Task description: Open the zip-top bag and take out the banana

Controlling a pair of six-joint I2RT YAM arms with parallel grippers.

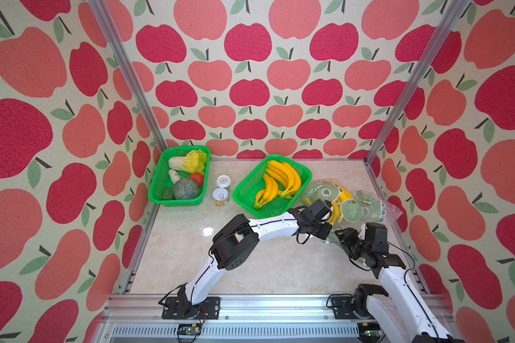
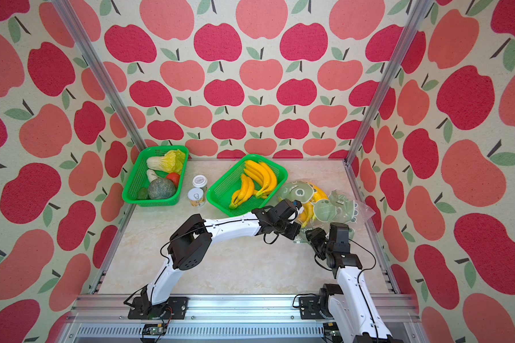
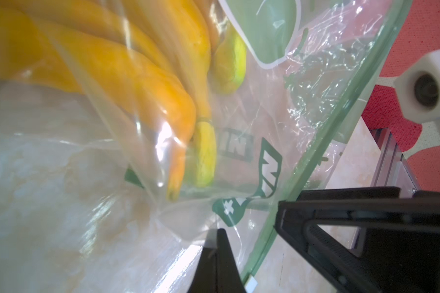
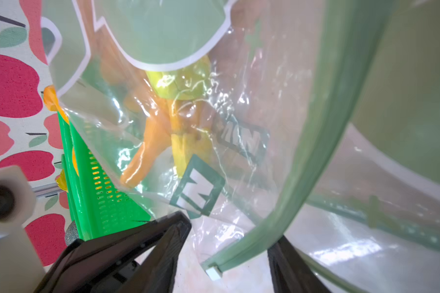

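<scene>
A clear zip-top bag [image 1: 369, 207] with green prints and a green zip strip [image 3: 322, 141] lies at the right of the table, bananas [image 3: 112, 73] inside it. My left gripper [image 1: 325, 224] is at the bag's left front, shut, with the bag around its fingertips; whether film is pinched between them is unclear. My right gripper [image 1: 344, 234] is at the bag's front right, open, with the green strip [image 4: 298, 185] crossing just above and between its fingers.
A green basket of bananas [image 1: 241, 194] sits left of the bag. A second green basket [image 1: 154, 188] holds vegetables, with two small tubs [image 1: 220, 194] beside it. The front left of the table is clear.
</scene>
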